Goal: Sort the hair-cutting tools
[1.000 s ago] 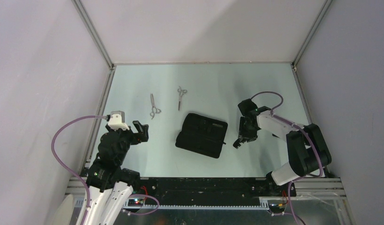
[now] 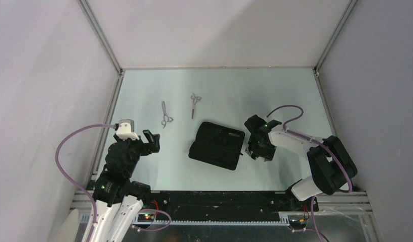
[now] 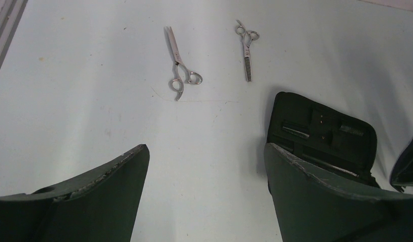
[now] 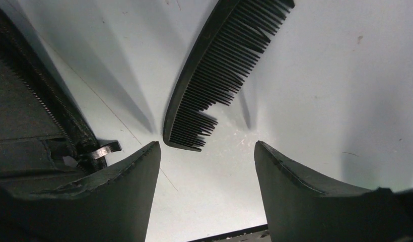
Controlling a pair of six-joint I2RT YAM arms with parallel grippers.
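A black comb (image 4: 207,65) lies flat on the table in the right wrist view, some of its teeth broken off. Its lower end is just ahead of the gap of my right gripper, which is open with nothing held. In the top view the right arm hides the comb. The black case (image 2: 214,148) lies unfolded in mid-table, left of that arm. Scissors (image 3: 178,63) and thinning scissors (image 3: 247,53) rest apart on the table, behind and to the left of the case. My left gripper (image 2: 153,141) is open and empty near the left front.
Bare table surrounds both scissors, with more clear room at the back right. The case's zipper pull (image 4: 101,151) sticks out toward my right gripper's left finger. Walls close in the left, right and back.
My right gripper went left and a little toward the front, closer to the case. The left arm, case and both scissors have stayed put.
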